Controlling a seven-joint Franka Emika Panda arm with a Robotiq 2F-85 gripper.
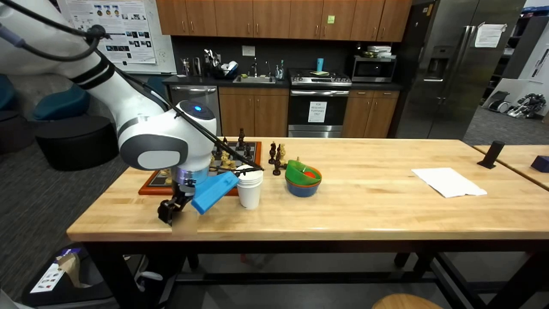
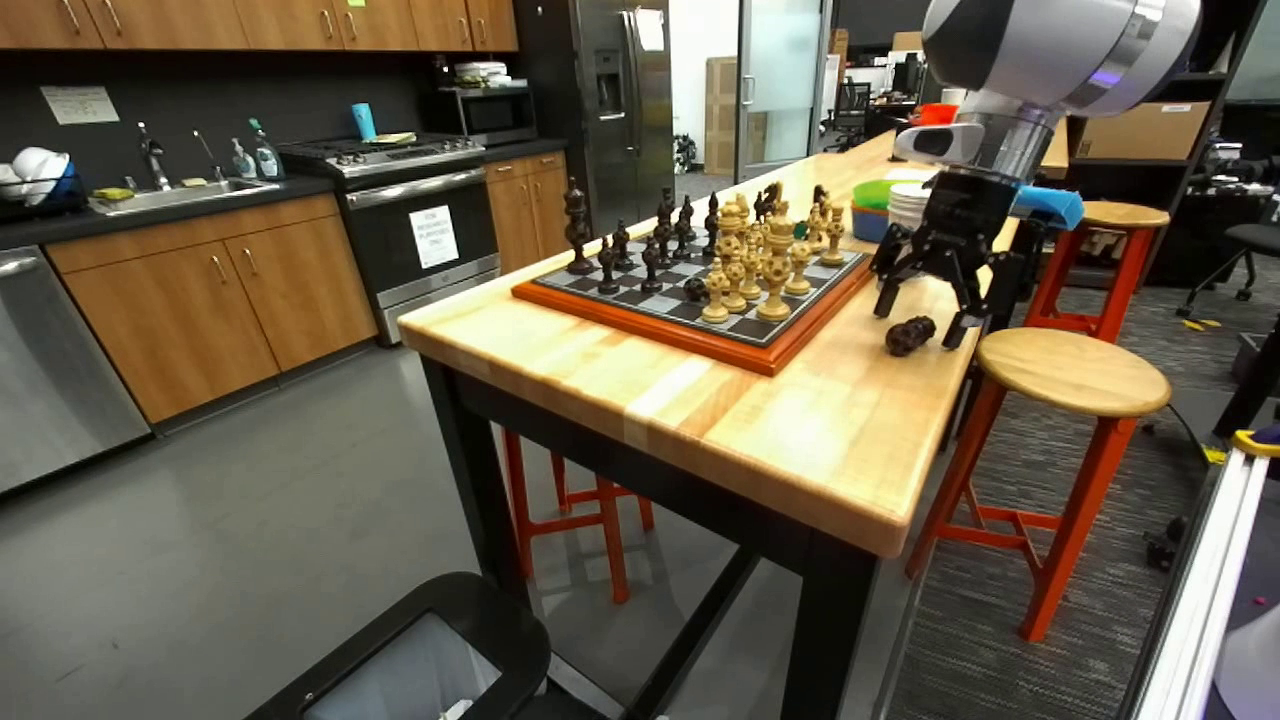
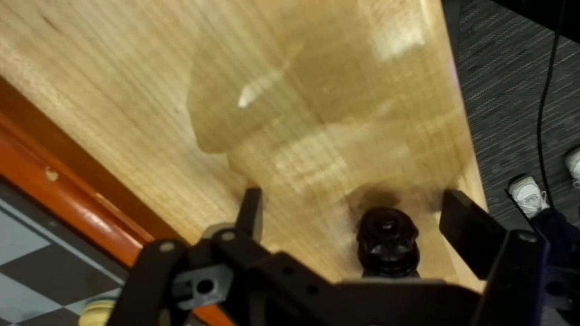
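A dark chess piece lies on its side on the wooden table, close to the table's edge. My gripper stands open around it, its fingers apart on either side. In the wrist view the same dark piece shows between the spread fingers, nearer the right finger than the left, with a gap on both sides. Part of it is hidden behind the gripper's body. In exterior view 1 the gripper is low over the front left of the table, and the piece cannot be made out there.
A chessboard full of dark and light pieces lies beside the gripper. Stacked white cups and bowls stand to its right, with a few loose pieces behind. A paper sheet lies on the far right; the table between is clear.
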